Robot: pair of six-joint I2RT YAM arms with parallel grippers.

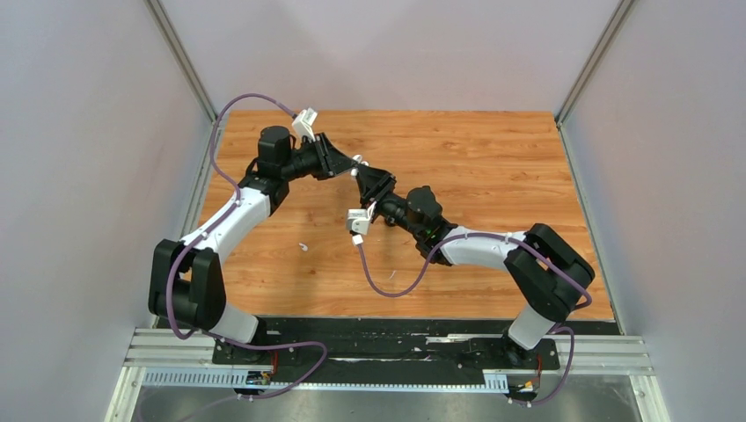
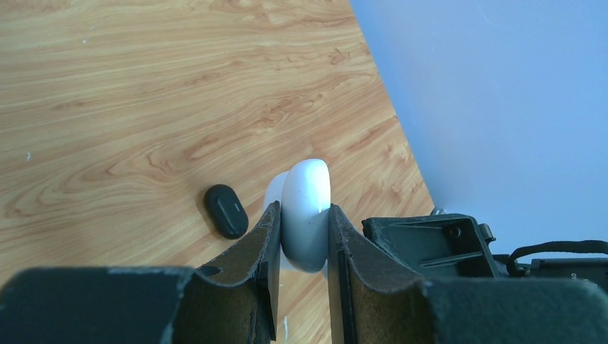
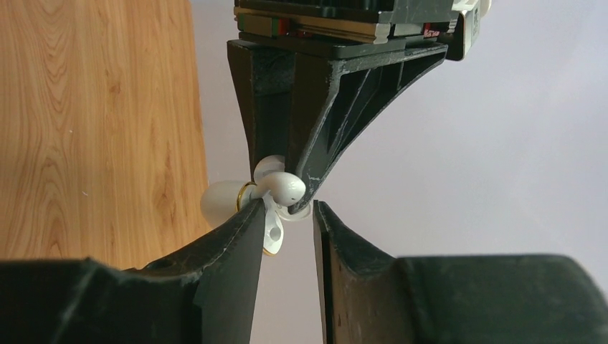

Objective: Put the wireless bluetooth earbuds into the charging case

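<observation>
My left gripper grips a white glossy piece [image 2: 305, 215] between its fingertips, in the middle of the top view where both grippers meet. In the right wrist view, white pieces [image 3: 283, 188], one gold-trimmed, cluster at the left gripper's fingertips. My right gripper stands part open just below them, fingers apart; whether it touches a piece is unclear. Which piece is case or earbud I cannot tell for sure.
A black oval object [image 2: 226, 211] lies on the wooden table [image 1: 475, 149]. A small white piece [image 1: 303, 246] lies left of centre at the front. The back right of the table is clear.
</observation>
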